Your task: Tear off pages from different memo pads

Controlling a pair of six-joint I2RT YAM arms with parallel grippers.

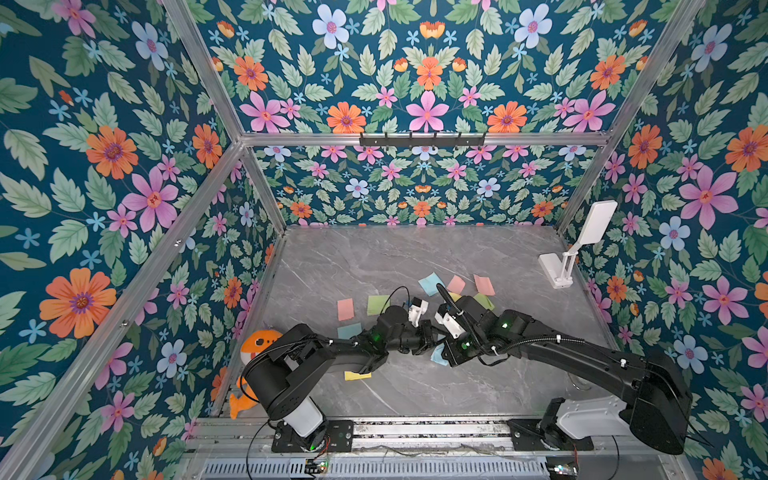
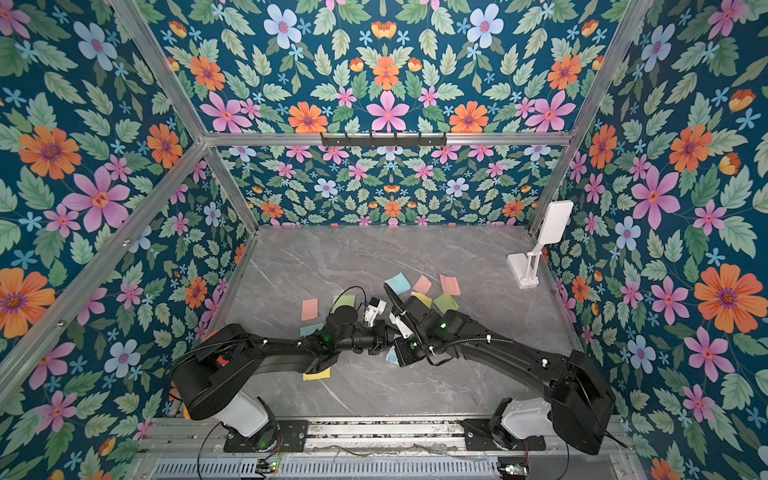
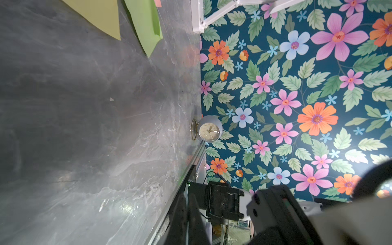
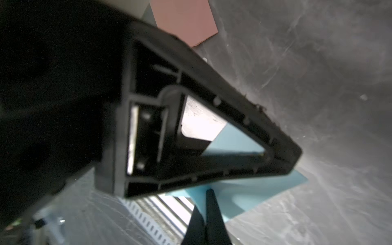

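Observation:
A pale blue sheet (image 4: pixel 253 192) hangs at my left gripper, its black finger (image 4: pixel 281 153) large in the right wrist view. In the left wrist view my left gripper is shut, with a thin blue line of that sheet edge-on between its fingers. My right gripper is shut in front of the sheet, and nothing shows held in it. From above, both grippers meet near mid-table. Around them lie pink paper (image 1: pixel 345 309), green paper (image 1: pixel 377 304), teal paper (image 1: pixel 349 330) and yellow paper (image 1: pixel 357 375). Pads and single pages are hard to tell apart.
Behind the grippers lie another blue sheet (image 1: pixel 430 283), a pink sheet (image 1: pixel 456 285), a coral sheet (image 1: pixel 483 285) and a green sheet (image 1: pixel 485 301). A white lamp (image 1: pixel 557 272) stands back right. An orange toy (image 1: pixel 260 342) lies left. The back table is otherwise clear.

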